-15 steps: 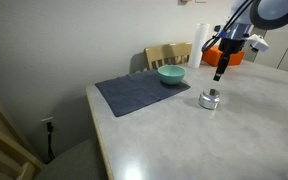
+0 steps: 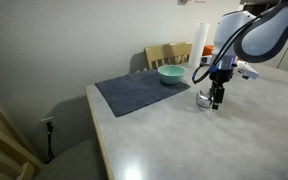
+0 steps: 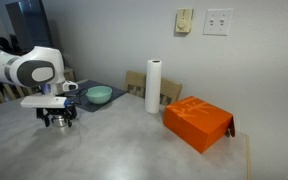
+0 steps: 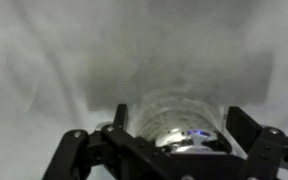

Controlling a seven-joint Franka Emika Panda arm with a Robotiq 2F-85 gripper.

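A shiny silver round object, like a small metal bowl or cup (image 2: 204,99), stands on the pale table at the right of exterior view 1. My gripper (image 2: 216,102) is low over the table at that object and partly covers it. In the wrist view the metal object (image 4: 179,130) lies between the two fingers of my gripper, which stand apart on its left and right sides. Whether the fingers touch it cannot be made out. Exterior view 2 shows the gripper (image 3: 59,121) at the left, with the object mostly hidden behind it.
A green bowl (image 2: 171,74) sits by a dark cloth (image 2: 134,93) at the back. A white paper roll (image 3: 153,86) and an orange box (image 3: 196,122) stand farther along the table. Bare table (image 2: 174,145) lies in front.
The arm has come down and toward the camera, from above and behind the metal object to right at it. The object has stayed about where it was.
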